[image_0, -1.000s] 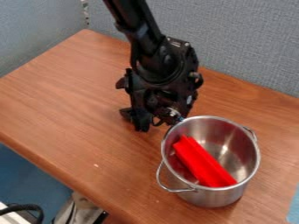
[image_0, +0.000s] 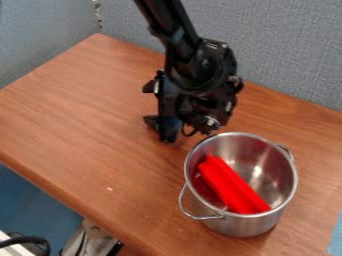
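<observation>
My black gripper (image_0: 187, 115) hangs low over the wooden table, left of and behind a steel pot (image_0: 263, 222). Its dark parts overlap, so I cannot tell how its fingers stand or whether anything is between them. A red object (image_0: 230, 184), long and smooth, lies inside the pot, which has wire handles at its sides.
The table (image_0: 80, 110) is bare on the left and runs to a grey partition (image_0: 281, 55) at the back. Cables and other items sit beyond the front-left edge, at the bottom left.
The arm and gripper have risen slightly and drawn a little back from the pot. The pot and red object have not moved.
</observation>
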